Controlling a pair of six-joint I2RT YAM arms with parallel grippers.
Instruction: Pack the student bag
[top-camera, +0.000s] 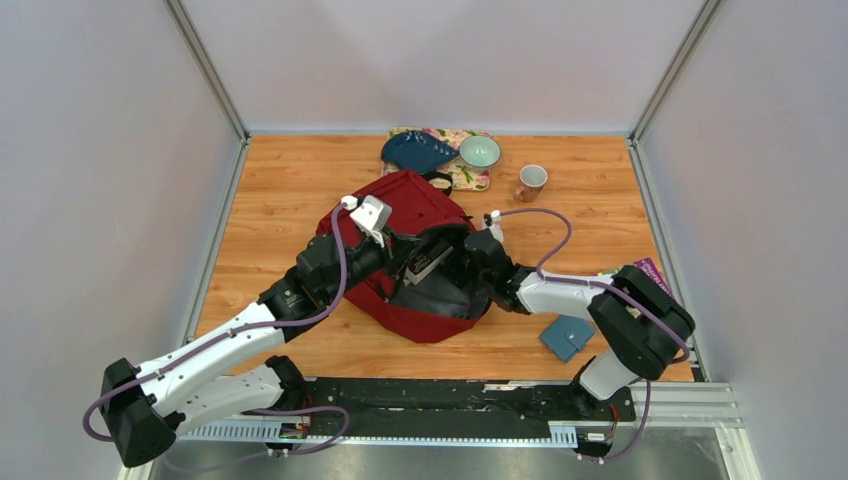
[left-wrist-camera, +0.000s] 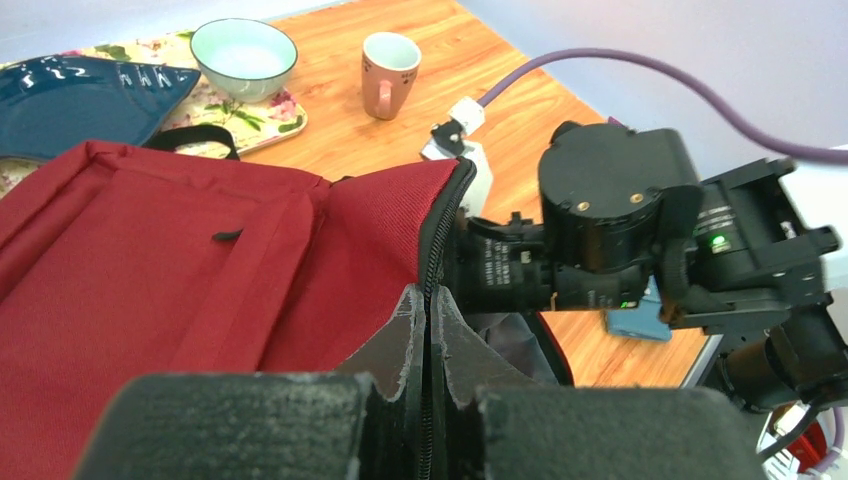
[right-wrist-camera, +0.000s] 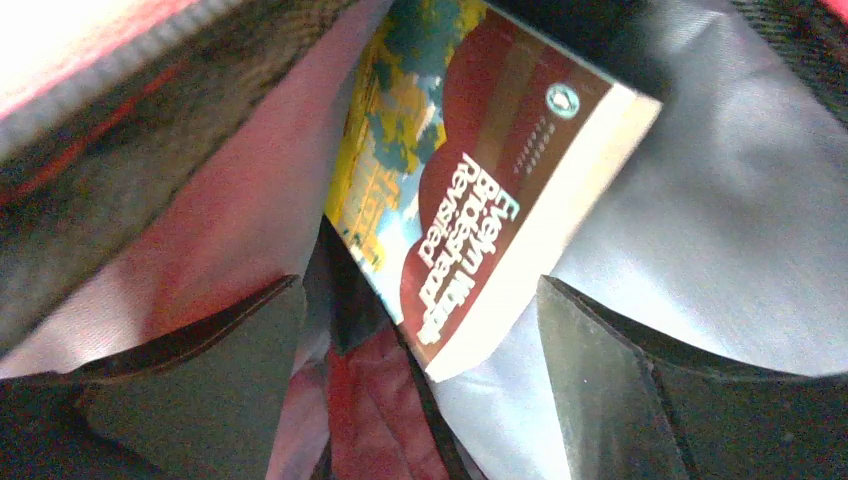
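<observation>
The red bag (top-camera: 425, 205) lies with its mouth held up, dark grey lining showing inside. In the left wrist view my left gripper is shut on the zippered edge of the bag's opening. The Evelyn Waugh book (right-wrist-camera: 470, 190) rests inside the bag, tilted, cover up. My right gripper stands open at the bag's mouth, its fingers (right-wrist-camera: 600, 350) apart and clear of the book. No other book is in sight beside it.
Behind the bag are a floral tray (top-camera: 470, 182), a dark blue dish (top-camera: 418, 151) and a pale green bowl (top-camera: 479, 152). A pink mug (top-camera: 532, 181) stands to their right. A blue wallet-like item (top-camera: 567, 337) and a purple-edged book (top-camera: 652, 272) lie right, near the right arm.
</observation>
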